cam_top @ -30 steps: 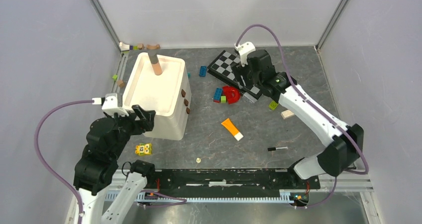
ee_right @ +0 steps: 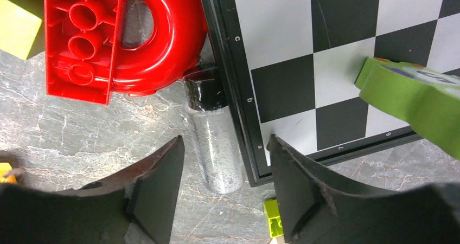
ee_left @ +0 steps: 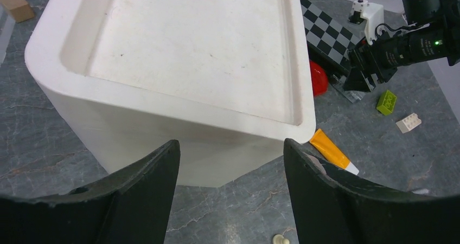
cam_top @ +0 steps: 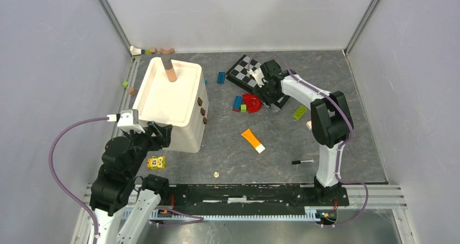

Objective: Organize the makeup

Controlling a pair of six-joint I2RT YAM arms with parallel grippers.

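Observation:
A clear bottle with a black cap (ee_right: 216, 146) lies on the table between the red toy piece (ee_right: 163, 38) and the chessboard's edge (ee_right: 230, 92). My right gripper is part open above it, one finger on either side of the bottle's line, not closed on it. Beside the white organizer (cam_top: 187, 138) my left gripper (cam_top: 165, 135) stands open with nothing between its fingers. A beige cosmetic with a dark cap (cam_top: 169, 70) stands upright in the organizer's top tray. On the bare table lies an orange tube with a white cap (cam_top: 253, 141).
A black-and-white pen (cam_top: 302, 161) lies at the front right. Around the chessboard are a blue block (cam_top: 221, 77) and a lime block (cam_top: 299, 112). A green object (ee_right: 417, 103) rests on the board. The table's middle front is mostly clear.
My right arm has come lower and closer to the bottle by the chessboard, its elbow drawing left. The left gripper has shifted slightly right beside the organizer.

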